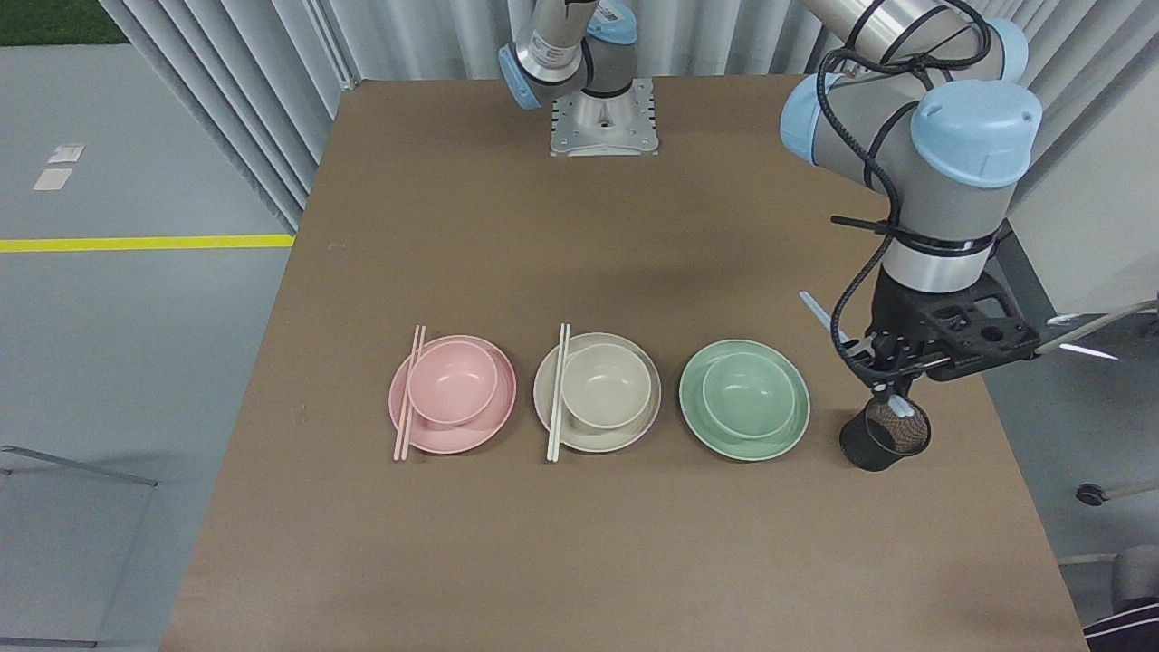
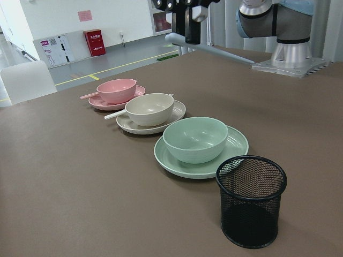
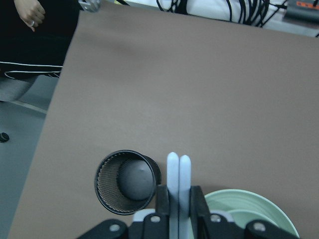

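Note:
My gripper is closed on a pair of pale blue chopsticks, raised above the table near the black mesh cup point(image 2: 251, 203) and the green plate point(image 1: 745, 440). The green bowl point(image 2: 195, 142) sits on that plate. To its left in the front view are a cream bowl point(image 1: 606, 386) on a plate with white chopsticks point(image 1: 559, 393) on it, and a pink bowl point(image 1: 453, 381) on a plate with pink chopsticks point(image 1: 410, 393).
My own arm point(image 1: 603, 125) stands at the back of the table point(image 1: 619, 543). A person point(image 3: 30, 35) and cables point(image 3: 249, 10) are at the table's edges. The near half of the table is clear.

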